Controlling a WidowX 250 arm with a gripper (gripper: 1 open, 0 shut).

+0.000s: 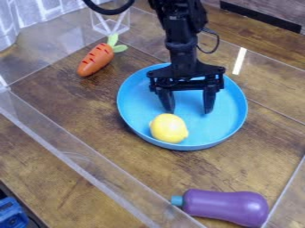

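Note:
My black gripper [186, 89] is lowered over the blue plate [233, 120], its fingertips inside it, spread apart toward either side. A yellow lemon-like toy [169, 129] lies on the front left of the plate, in front of the fingers and apart from them. I see nothing held between the fingers.
An orange toy carrot [95, 59] lies at the back left. A purple toy eggplant [224, 207] lies at the front right. Clear rails cross the lower left, and a clear holder stands at the top left. The wooden table right of the plate is mostly free.

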